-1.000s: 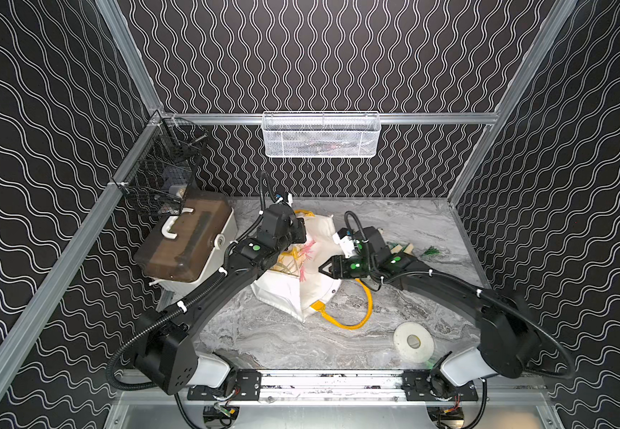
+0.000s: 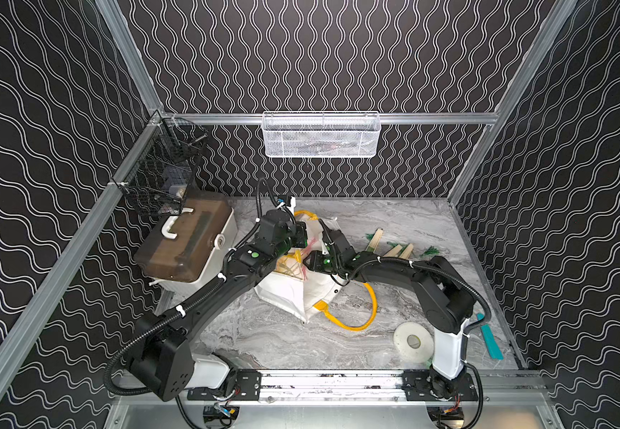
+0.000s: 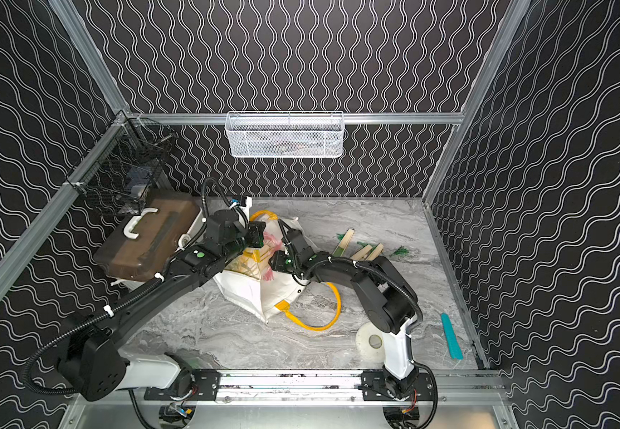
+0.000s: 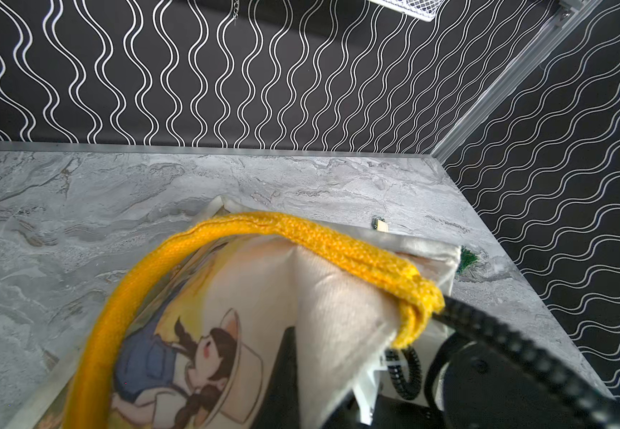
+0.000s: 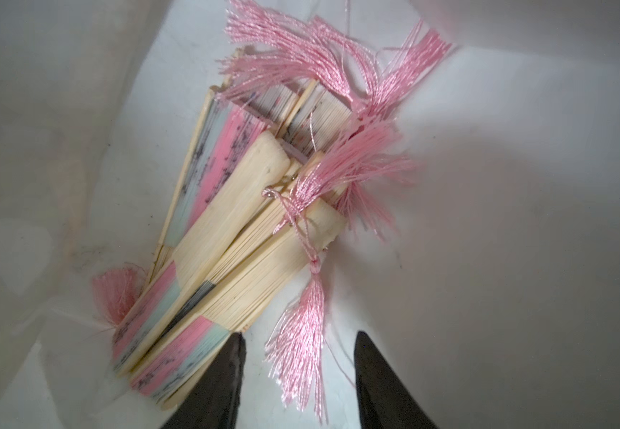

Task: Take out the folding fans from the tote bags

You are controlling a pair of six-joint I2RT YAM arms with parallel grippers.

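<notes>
The white tote bag (image 2: 281,294) stands mouth-up on the table, with yellow handles. In the left wrist view its printed girl and yellow handle (image 4: 281,223) fill the lower half. My left gripper (image 2: 299,234) is shut on the bag's rim; a dark finger (image 4: 286,386) lies against the white cloth, the other mostly hidden. Inside the bag, the right wrist view shows several folding fans (image 5: 231,236) with pink tassels, piled on the bottom. My right gripper is above them, its fingers apart; a tassel (image 5: 301,343) hangs in view between them, and nothing is gripped.
Several green-tasselled fans (image 2: 395,250) lie on the table right of the bag. A white disc (image 2: 413,341) and a teal fan-like strip (image 2: 491,337) are near the front right. A brown-lidded box (image 2: 184,236) stands close on the left.
My right gripper has moved left and over the bag's mouth, its arm swinging inward. The left arm has barely moved, and the bag stays in place.
</notes>
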